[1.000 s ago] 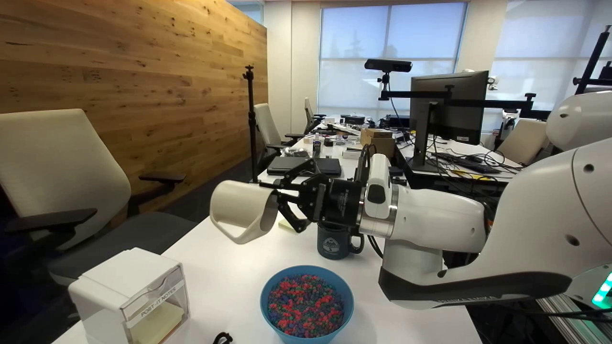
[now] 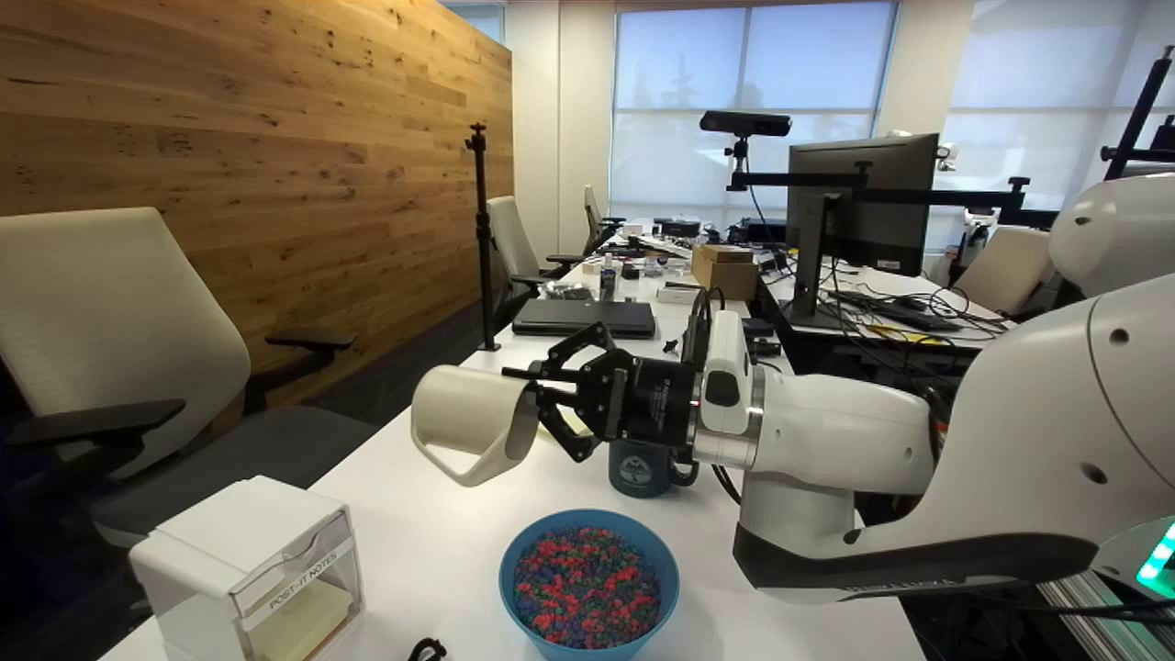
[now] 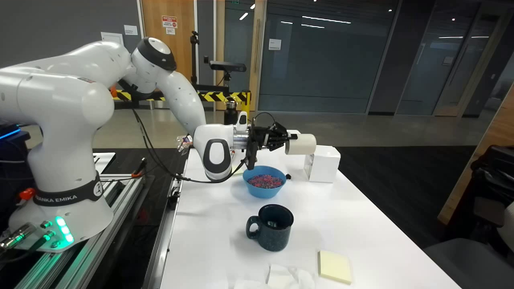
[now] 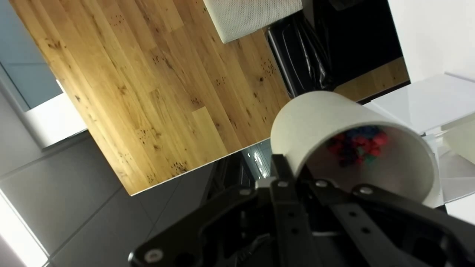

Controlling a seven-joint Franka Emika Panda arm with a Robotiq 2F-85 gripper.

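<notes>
My gripper [image 2: 523,380] is shut on the rim of a cream-white cup [image 2: 457,413], which it holds tipped on its side above the table. In the wrist view the mouth of the cup [image 4: 329,120] faces the camera, and a small clump of red, blue and green beads [image 4: 360,144] lies inside. A blue bowl [image 2: 512,584] full of similar beads [image 2: 589,589] stands on the table, lower than the cup and nearer exterior view 1. Behind the bowl is a dark speckled mug [image 3: 274,236], upright; its inside looks dark.
A white box labelled Post-it notes [image 2: 248,551] stands beside the bowl. Yellow sticky notes [image 3: 335,267] and crumpled white tissue [image 3: 289,278] lie past the mug. A small black item [image 2: 427,650] sits near the bowl. Bare table [image 3: 202,231] surrounds the mug.
The cup and gripper have shifted slightly to the right and down in exterior view 1, with the grip kept. Bowl, mug and box stand where they were.
</notes>
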